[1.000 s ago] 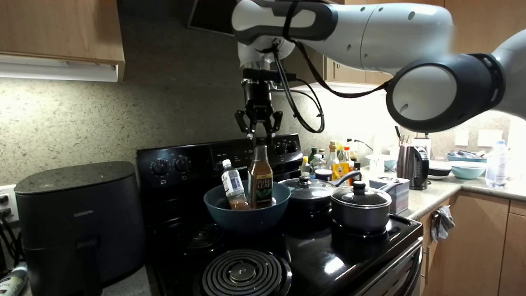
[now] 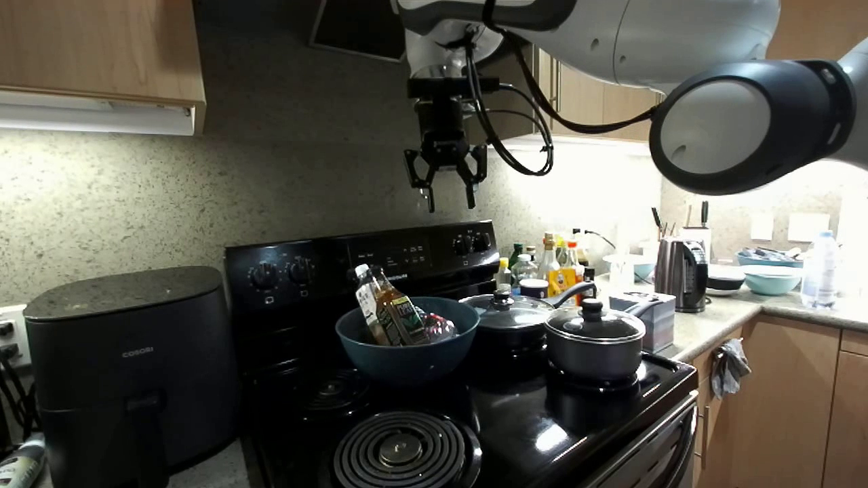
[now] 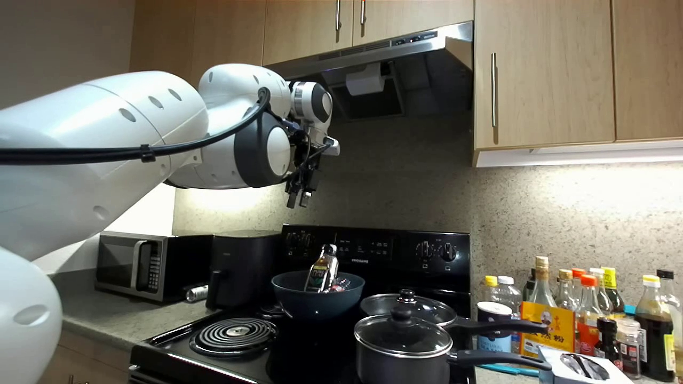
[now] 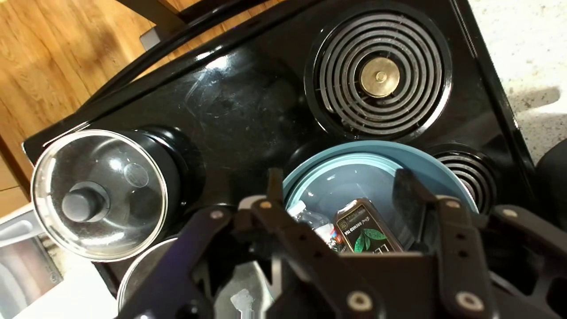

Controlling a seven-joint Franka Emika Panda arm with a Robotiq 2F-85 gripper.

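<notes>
A brown Pure Leaf tea bottle (image 2: 399, 316) leans tilted inside the blue bowl (image 2: 411, 364), beside a clear bottle with a white cap (image 2: 367, 294). Something red and shiny (image 2: 437, 327) also lies in the bowl. High above the bowl hangs my gripper (image 2: 451, 203), its fingers apart and only air between them. In the wrist view the tea bottle (image 4: 365, 226) shows below and past the gap of the fingers, with its lower part hidden by the gripper body. From the other side, the tea bottle (image 3: 318, 274) rests against the bowl's contents.
Two lidded pots, a near one (image 2: 595, 341) and one behind (image 2: 506, 313), stand right of the bowl on the stove. A bare coil burner (image 2: 400, 450) is in front. A black air fryer (image 2: 130, 366) stands left; several sauce bottles (image 3: 576, 301) crowd the counter.
My gripper has risen and moved slightly right, away from the tea bottle, with its fingers spread wider. The tea bottle stood upright under the fingers and now leans left against the clear bottle.
</notes>
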